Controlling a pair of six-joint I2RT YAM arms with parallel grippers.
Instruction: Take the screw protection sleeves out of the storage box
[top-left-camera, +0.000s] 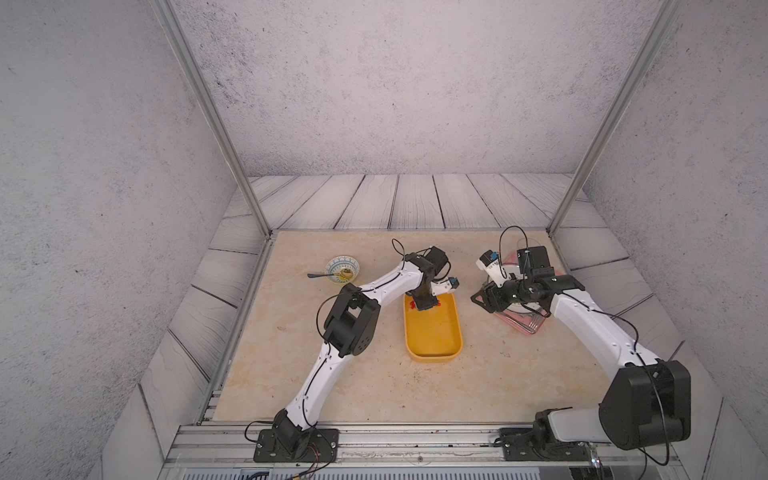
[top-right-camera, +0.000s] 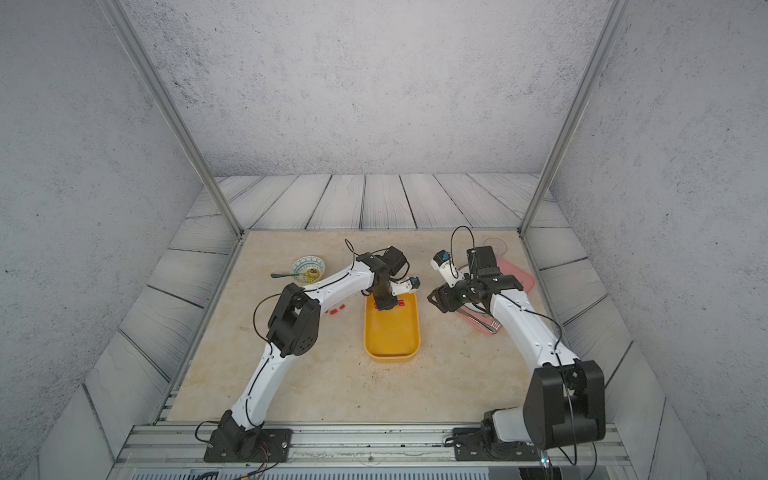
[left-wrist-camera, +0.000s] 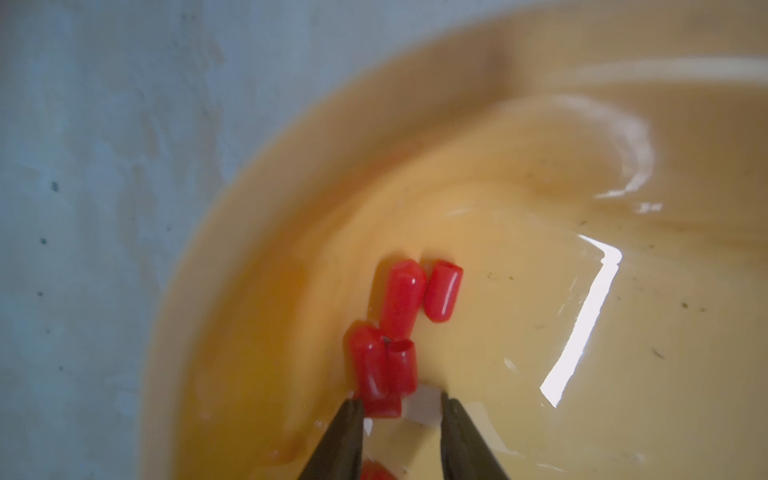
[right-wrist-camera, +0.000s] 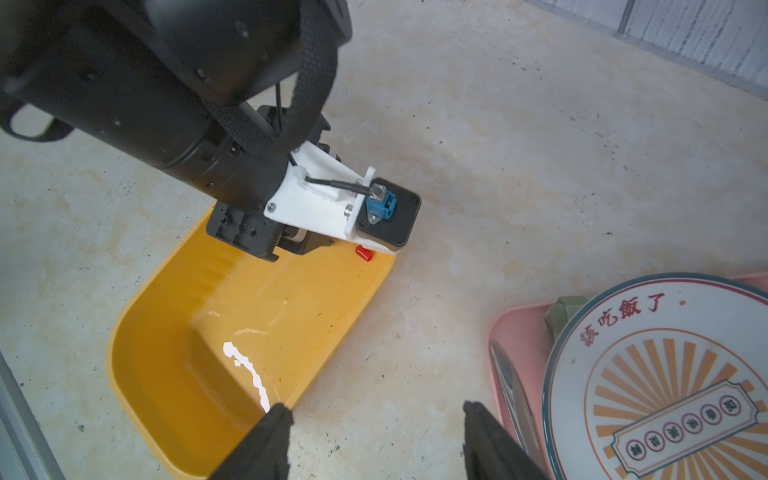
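Note:
Red sleeves (left-wrist-camera: 404, 296) lie clustered inside the yellow box (top-left-camera: 433, 332), toward its far end, as the left wrist view shows. My left gripper is open just at that cluster, its fingertips either side of the lower sleeves. More red sleeves (top-right-camera: 336, 310) lie on the table left of the box. My right gripper is open with nothing between its fingers, right of the box and near the pink tray.
A pink tray (right-wrist-camera: 520, 320) with a round printed plate (right-wrist-camera: 656, 376) and cutlery sits on the right. A bowl (top-left-camera: 342, 264) with a spoon stands back left. The table front is clear.

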